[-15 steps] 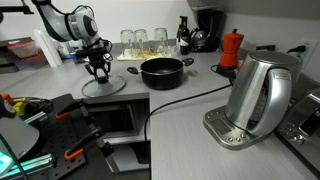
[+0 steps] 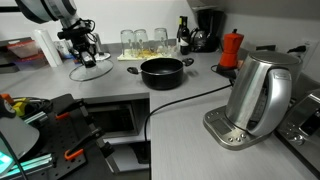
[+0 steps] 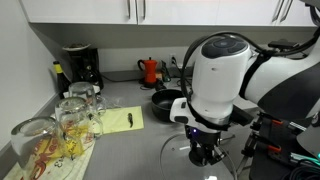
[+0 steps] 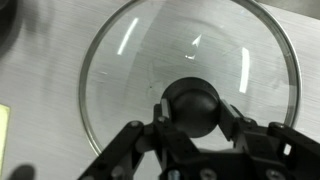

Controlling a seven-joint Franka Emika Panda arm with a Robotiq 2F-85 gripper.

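My gripper is shut on the black knob [image 4: 192, 107] of a clear glass lid [image 4: 125, 75]. In the wrist view most of the round metal rim shows, apart from the top, which is cut off, and the part behind my fingers. Exterior view 1 has the lid [image 2: 87, 80] at the left, under the gripper [image 2: 88, 62], over the front of the counter. The black two-handled pot [image 2: 162, 75] stands uncovered to the right of it, apart from the lid. In exterior view 2 the arm partly covers the pot [image 3: 163, 103], and the lid [image 3: 175, 160] is low in the picture.
Several upturned glasses [image 3: 75, 125] stand behind on a yellow-patterned cloth, near a black knife [image 3: 130, 121]. A red moka pot [image 2: 231, 48], a bottle [image 2: 183, 38] and a large kettle [image 2: 262, 95] stand right of the pot. A black cable crosses the counter.
The arm has moved left and a little upward in exterior view 1, carrying the lid with it, away from the pot. The pot and other items have stayed put.
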